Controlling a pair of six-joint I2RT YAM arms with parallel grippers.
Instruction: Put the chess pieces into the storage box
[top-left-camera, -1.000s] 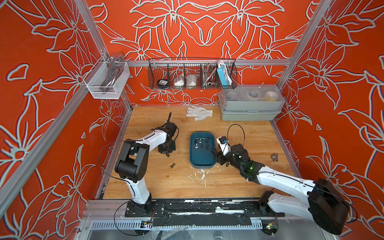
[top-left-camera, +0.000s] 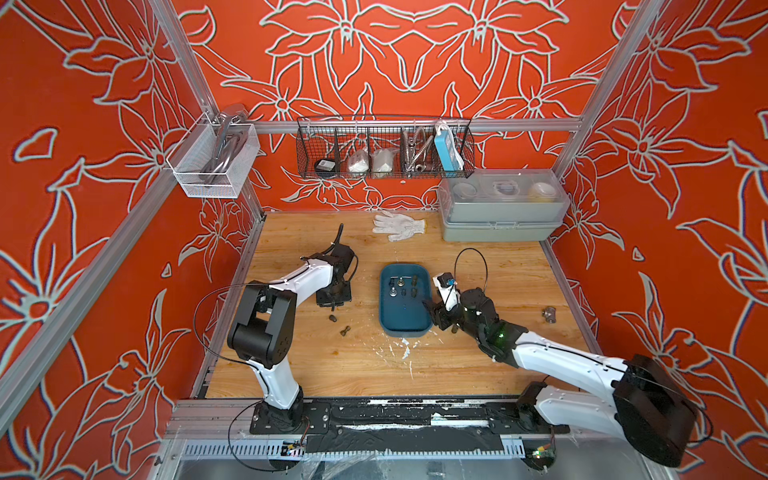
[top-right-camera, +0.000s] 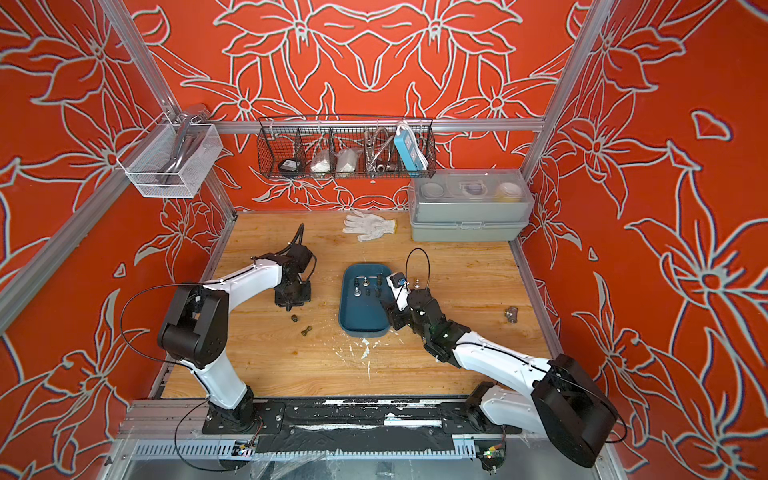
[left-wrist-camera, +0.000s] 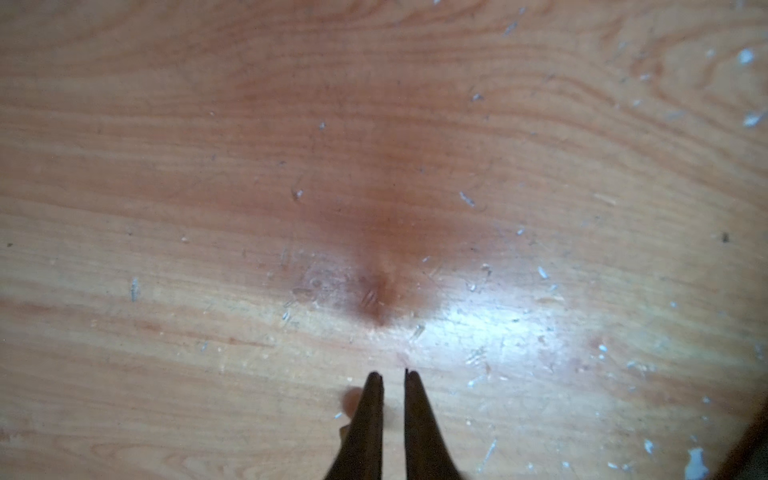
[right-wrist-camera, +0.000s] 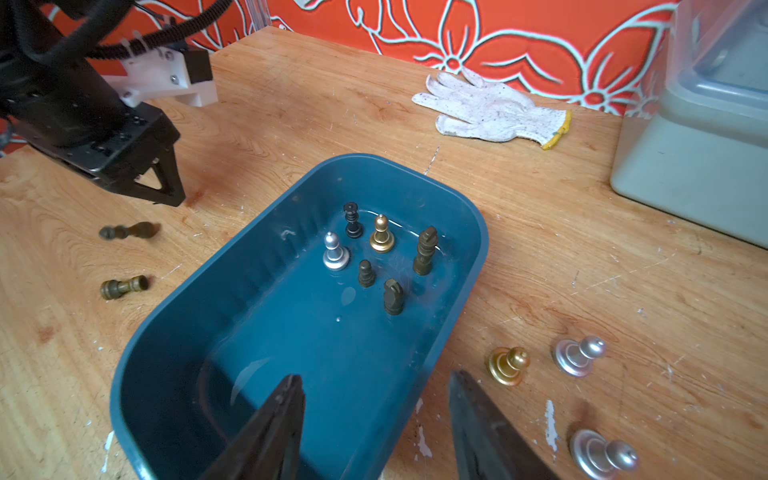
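The blue storage box (right-wrist-camera: 336, 352) sits mid-table with several small chess pieces standing in its far half, among them a silver pawn (right-wrist-camera: 334, 254) and a dark knight (right-wrist-camera: 393, 296). Left of it lie two dark chess pieces, the farther one (right-wrist-camera: 128, 230) and the nearer one (right-wrist-camera: 124, 286). My left gripper is nearly closed above the table; a narrow gap shows between its tips, nothing visible in it, and a piece (left-wrist-camera: 350, 401) lies partly hidden behind one finger. My right gripper is open and empty over the box's right rim.
Right of the box stand a gold pawn (right-wrist-camera: 508, 365), a silver pawn (right-wrist-camera: 577, 354) and another silver piece (right-wrist-camera: 601, 454). A white glove (top-left-camera: 398, 225) and a grey lidded case (top-left-camera: 504, 208) are at the back. A small object (top-left-camera: 549, 314) lies far right. Front left table is clear.
The dark piece that was at the left gripper's tips now lies on the table just in front of them. The left gripper has shifted only slightly; the right arm looks still.
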